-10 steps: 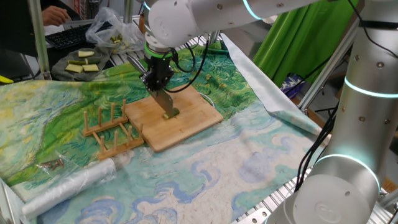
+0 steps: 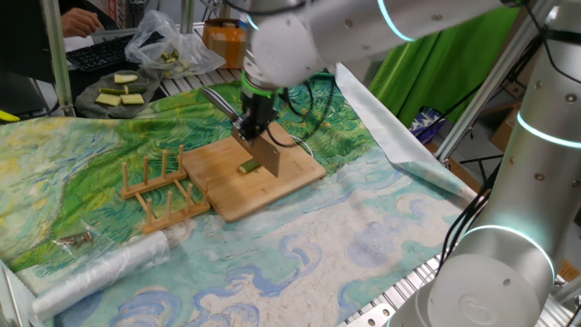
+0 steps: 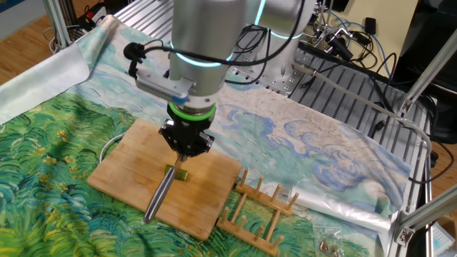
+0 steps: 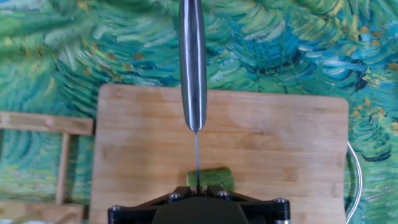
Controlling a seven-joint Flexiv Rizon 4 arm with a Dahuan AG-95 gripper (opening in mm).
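Note:
My gripper is shut on a broad-bladed knife. Its metal handle [image 4: 193, 62] points away from my fingers in the wrist view, and the flat blade [image 2: 263, 154] hangs below them in exterior view 1. A short green vegetable piece, probably cucumber [image 2: 247, 167], lies on the wooden cutting board [image 2: 250, 203]. From above, the knife's thin line crosses over this piece [image 4: 217, 178]. My gripper hides part of it in the wrist view. Whether the blade touches the piece or hangs just clear, I cannot tell.
A wooden peg rack [image 2: 165, 189] stands close beside the board. A clear plastic roll [image 2: 102, 272] lies farther left on the painted cloth. More pale cut pieces [image 2: 121, 98] rest on a dark bag at the back. The cloth in front of the board is free.
In exterior view 1 my gripper and the knife have shifted right and slightly down the picture. The blade, earlier over the green piece, now shows to its right. Board and rack stay put.

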